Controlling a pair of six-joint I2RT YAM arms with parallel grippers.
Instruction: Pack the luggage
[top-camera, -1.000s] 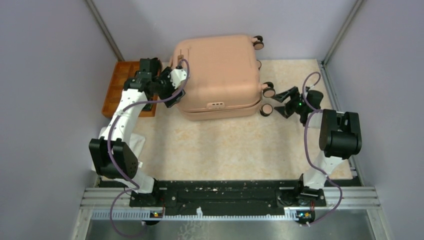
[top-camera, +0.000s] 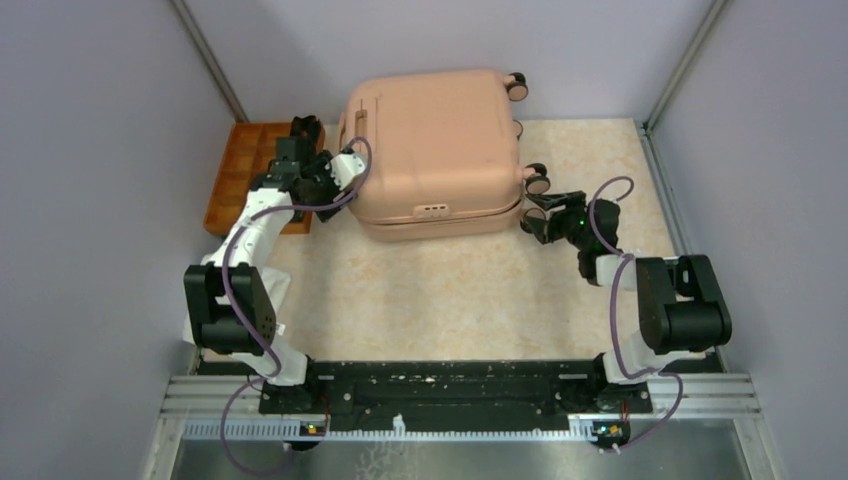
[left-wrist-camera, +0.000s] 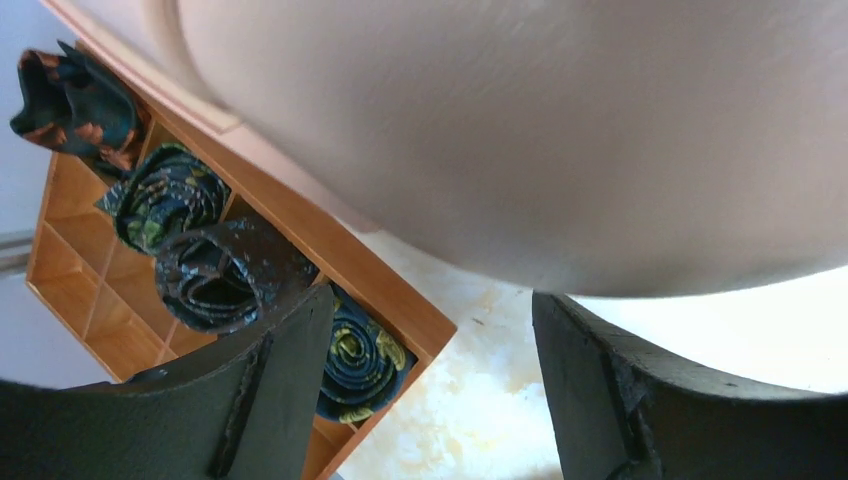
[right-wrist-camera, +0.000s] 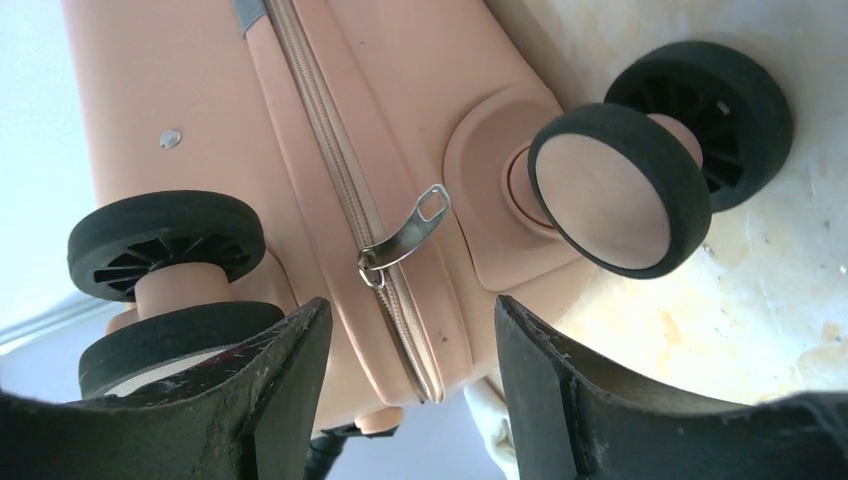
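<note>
A closed pink suitcase (top-camera: 435, 150) lies on its side across the back of the table, wheels pointing right. My left gripper (top-camera: 330, 190) is at its left end; in the left wrist view its open fingers are below the rounded shell (left-wrist-camera: 560, 170), with nothing between them. My right gripper (top-camera: 545, 215) is open at the wheel end. In the right wrist view its fingers face the zipper (right-wrist-camera: 400, 250), between two pairs of wheels (right-wrist-camera: 610, 190), holding nothing.
A wooden compartment box (top-camera: 240, 170) with rolled dark patterned cloths (left-wrist-camera: 355, 355) stands left of the suitcase. A white cloth (top-camera: 275, 290) lies at the near left. The middle front of the table (top-camera: 440, 300) is clear.
My right gripper has moved leftward and downward in the top view, up to the wheels. The left gripper has shifted slightly at the suitcase's left end. The suitcase has stayed put.
</note>
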